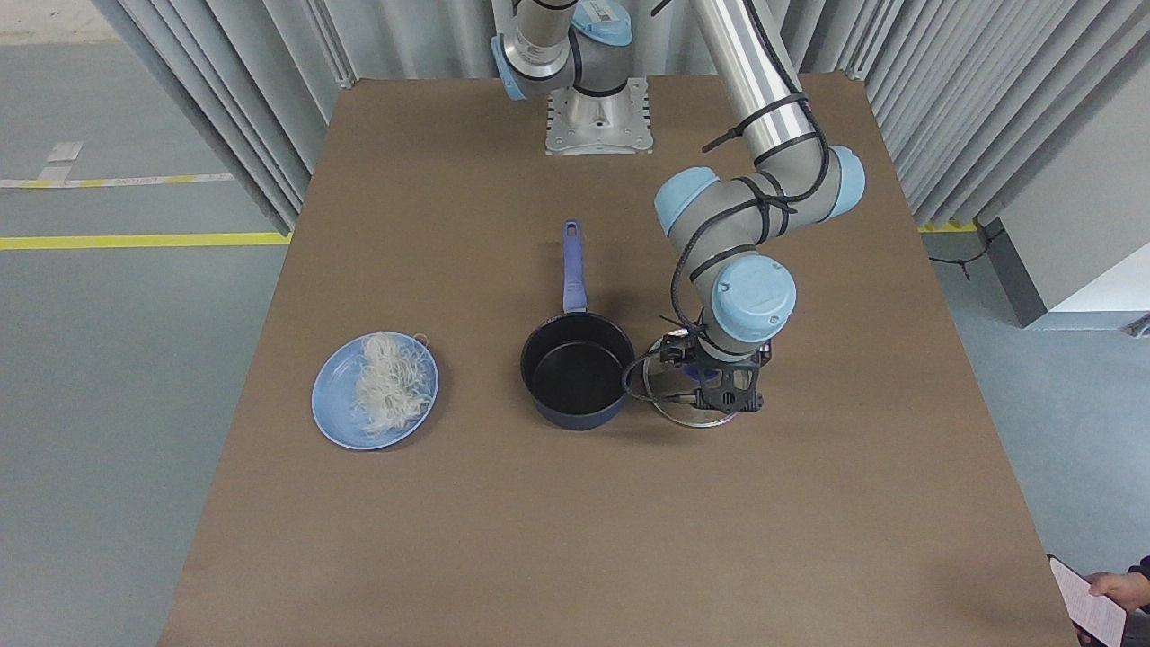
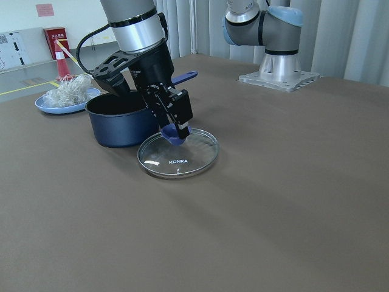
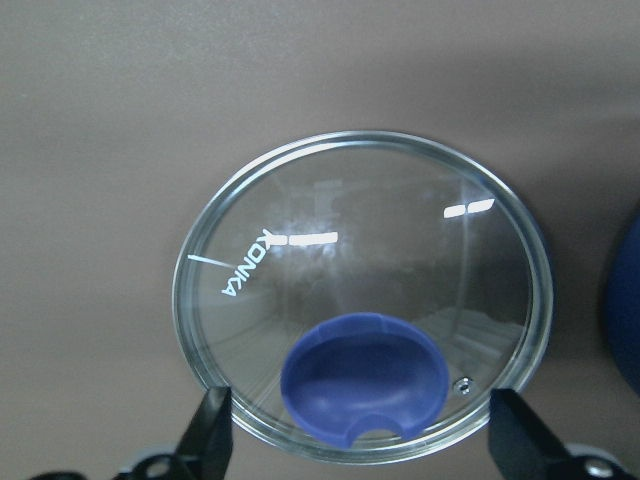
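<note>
A glass KONKA lid with a blue knob rests flat on the table, to the right of the dark pot in the front view. The pot is uncovered, its blue handle pointing to the back. My gripper hangs over the lid; in the wrist view its fingers are spread apart, one either side of the knob, with no contact visible. A light blue plate of white noodles sits left of the pot.
My own arm stands on its base plate at the back. The brown table is clear in front and to the right. A hand holding papers is at the lower right, beside the table edge.
</note>
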